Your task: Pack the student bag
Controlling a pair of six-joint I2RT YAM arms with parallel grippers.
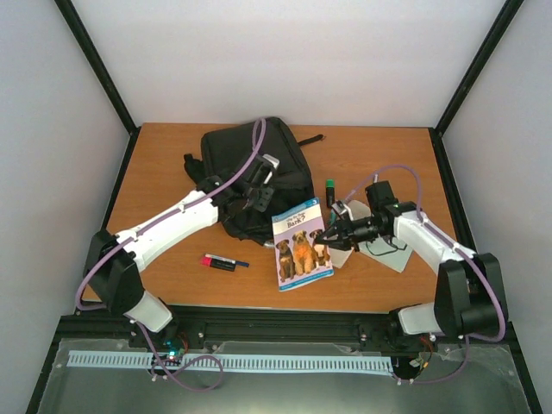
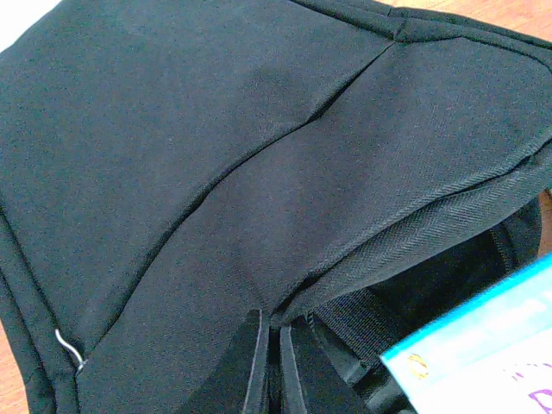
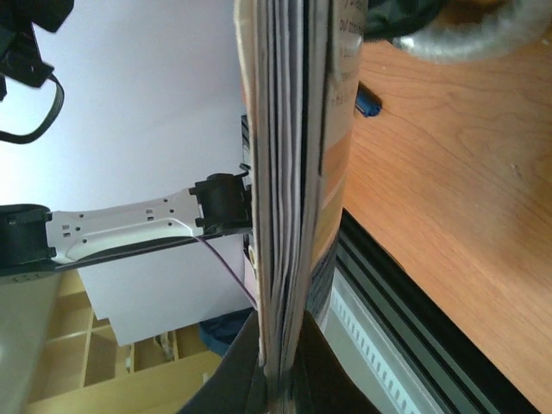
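The black bag lies at the back centre of the table. My left gripper is shut on the edge of its flap and keeps the opening raised; dark inner lining shows under the edge in the left wrist view. A book with dogs on its cover hangs in front of the bag's lower right side, my right gripper shut on its edge. In the right wrist view the pages stand edge-on between the fingers. One corner of the book shows beside the bag's opening in the left wrist view.
Two markers lie at the front left. A green-capped marker stands out right of the bag. Pale flat items, one a grey notebook, lie under the right arm. The table's front left is mostly clear.
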